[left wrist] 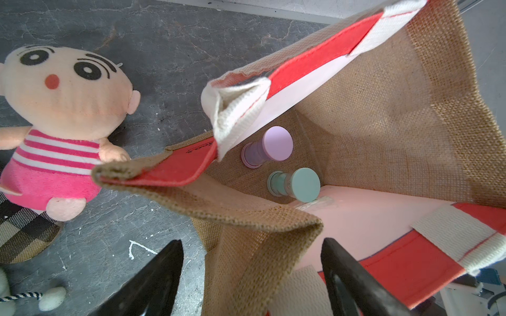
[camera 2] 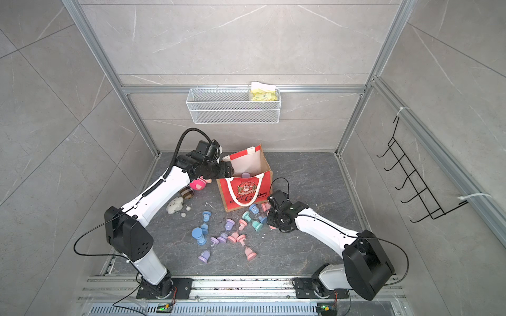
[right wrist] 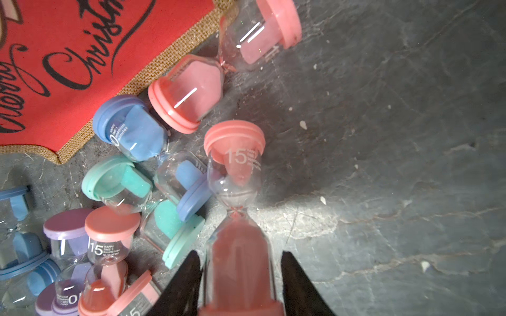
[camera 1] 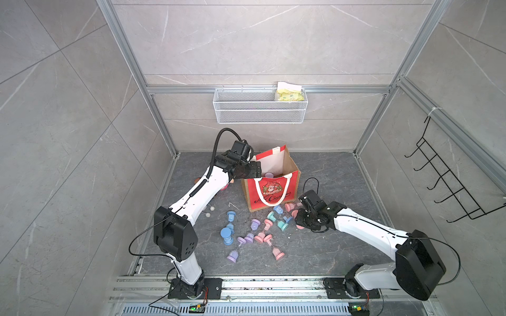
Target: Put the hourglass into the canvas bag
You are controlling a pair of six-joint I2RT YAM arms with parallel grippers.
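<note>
The canvas bag stands upright with its mouth open; a purple hourglass and a green one lie inside. At the bag's left side my left gripper is open, its fingers apart on either side of the folded canvas edge. A pink hourglass lies on the table right of the bag. My right gripper is low over it, fingers part open on both sides of its near bulb, with slim gaps showing. The far bulb and cap point toward the bag.
Another pink hourglass lies against the bag's bottom edge. Blue, green, purple and pink hourglasses crowd left of the right gripper. A plush doll lies left of the bag. The table's right side is clear.
</note>
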